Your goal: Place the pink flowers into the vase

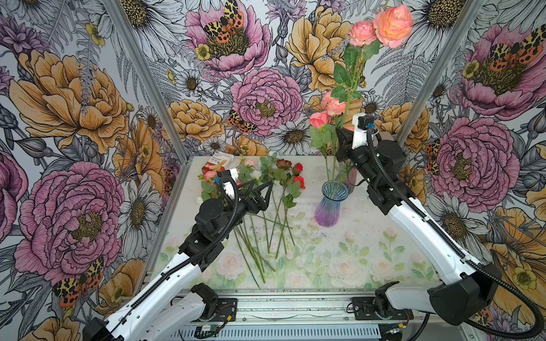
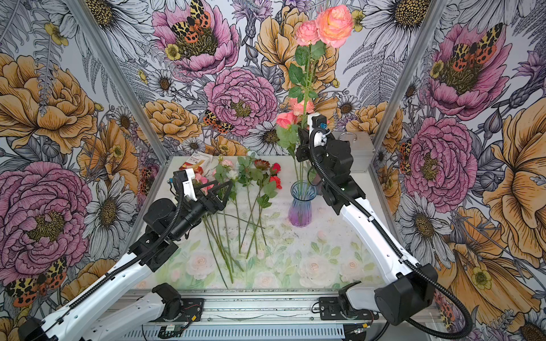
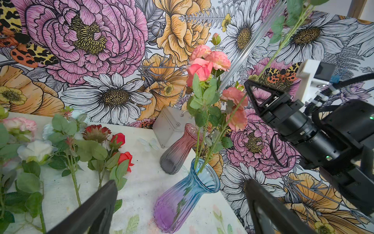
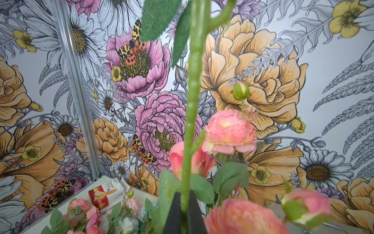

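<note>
A tall pink flower (image 1: pixel 393 26) leans to the right, its green stem (image 4: pixel 192 97) pinched in my right gripper, which is shut. In the left wrist view that stem slants down from the right gripper into the mouth of the blue-purple vase (image 3: pixel 185 198). The vase (image 1: pixel 328 211) stands upright on the table. Other pink flowers (image 3: pixel 200 69) rise from it, their stems inside its neck. Over the loose flowers at left, my left gripper (image 1: pixel 267 196) is open, nothing between its widely parted fingers.
Loose flowers, including red ones (image 1: pixel 299 176), lie with stems (image 1: pixel 253 250) toward the table's front. Behind the vase are a dark pink vase (image 3: pixel 179 150) and a grey box (image 3: pixel 171 124). A red-and-white packet (image 4: pixel 105 193) lies at the back left. The right front table is clear.
</note>
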